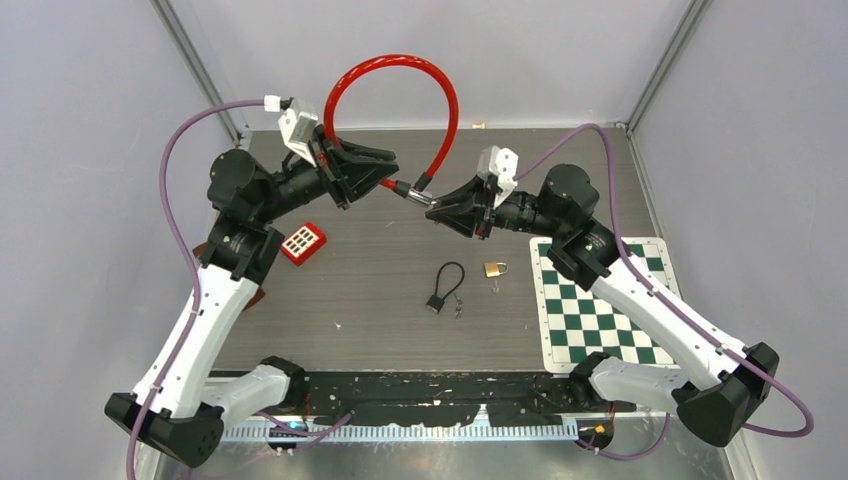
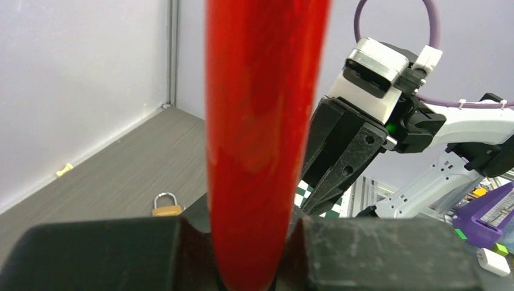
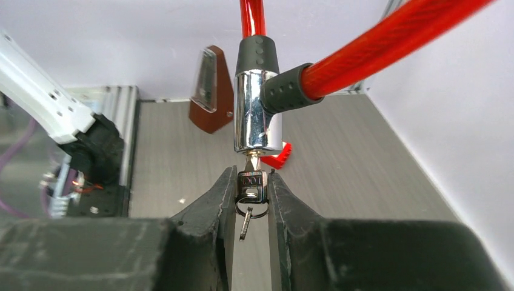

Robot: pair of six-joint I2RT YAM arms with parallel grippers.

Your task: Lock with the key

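A red cable lock (image 1: 451, 112) hangs in a loop, with my left gripper (image 1: 378, 173) shut on its tubing. In the left wrist view the red tube (image 2: 257, 145) stands between the dark finger pads. Its chrome cylinder (image 3: 250, 112) has the cable's other end sleeve seated against its side in the right wrist view. Below the cylinder, my right gripper is shut on the head of a key (image 3: 252, 187). The key's blade meets the cylinder's bottom end; how deep it sits is hidden. A ring with a small metal piece (image 3: 245, 224) dangles under the key.
On the table lie a black cable padlock (image 1: 436, 303), a brass padlock (image 1: 491, 269) and small keys (image 1: 459, 306). A red box (image 1: 303, 243) is at left, a checkered board (image 1: 590, 330) at right. Both arms work close together above the table.
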